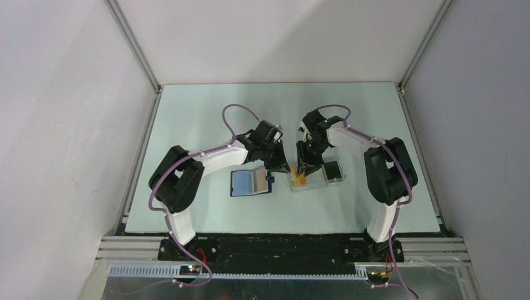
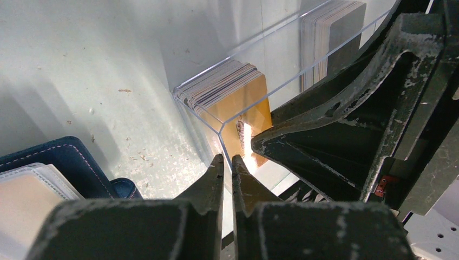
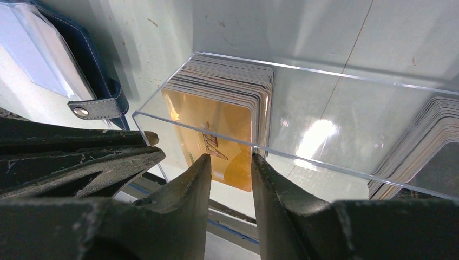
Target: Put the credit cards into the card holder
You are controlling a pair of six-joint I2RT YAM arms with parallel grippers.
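Note:
A clear acrylic box (image 1: 315, 186) holds a stack of gold cards (image 3: 214, 119) at one end and darker cards (image 3: 433, 162) at the other. An open navy card holder (image 1: 250, 182) with clear sleeves lies left of it. My left gripper is at the box's left end, fingertips close together against the clear wall; whether anything is between them is unclear. My right gripper is over the gold stack with its fingers apart, the stack showing between and behind them.
Both arms reach in from the front corners and nearly meet above the box. The table (image 1: 200, 112) is clear at the back and along the front; walls border it.

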